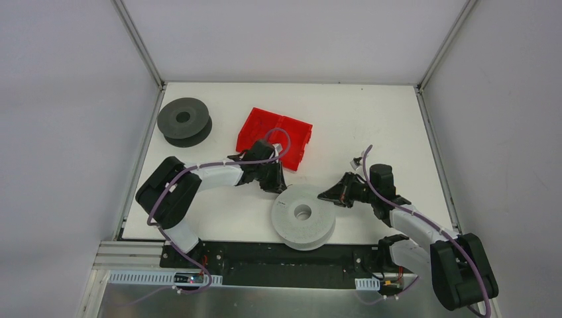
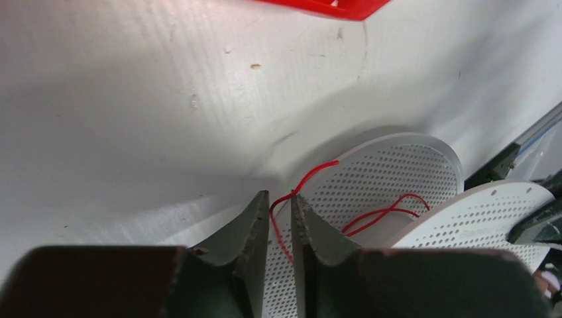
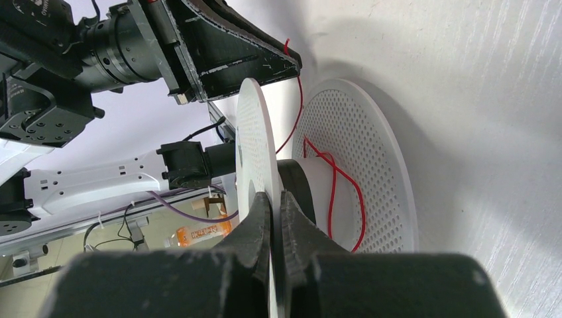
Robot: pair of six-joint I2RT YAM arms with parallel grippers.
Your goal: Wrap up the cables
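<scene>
The white spool (image 1: 290,222) stands at the front middle in the top view. In the right wrist view, a red cable (image 3: 362,222) loops loosely around its core, with one strand running up to my left gripper's tip. At the spool's upper left edge is my left gripper (image 1: 281,191). Its fingers are slightly apart in the left wrist view, the cable's free end (image 2: 309,177) passing between them and sticking out beyond. From the right, my right gripper is shut on the spool's thin flange (image 3: 255,132).
Behind my left gripper lies an open red box (image 1: 295,136). A dark grey spool (image 1: 193,114) stands at the back left. White table surface (image 1: 371,119) is clear at the back right.
</scene>
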